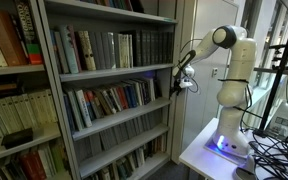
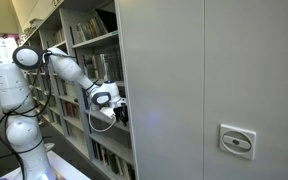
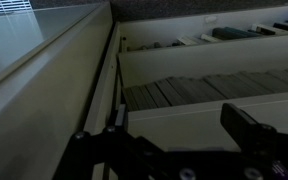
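Observation:
My gripper [image 1: 175, 92] is held out at the right end of the grey bookcase [image 1: 69, 140], level with its middle shelf. In exterior view 2 the gripper [image 2: 123, 118] reaches up to the shelf front, partly hidden behind its own wrist. The wrist view has the two dark fingers at the bottom, wide apart, with the gripper open and nothing between them. Beyond them lies a row of tightly packed grey-looking books [image 3: 204, 88], dim in shadow. The middle-shelf books [image 1: 114, 100] stand upright, left of the gripper.
A tall pale panel [image 2: 184, 90] stands right beside the bookcase end, close to the gripper. The arm's base is on a white table [image 1: 206, 158], with black cables [image 1: 276, 155] at its right. Other shelves hold more books [image 1: 124, 50]. Air in front of the shelves is clear.

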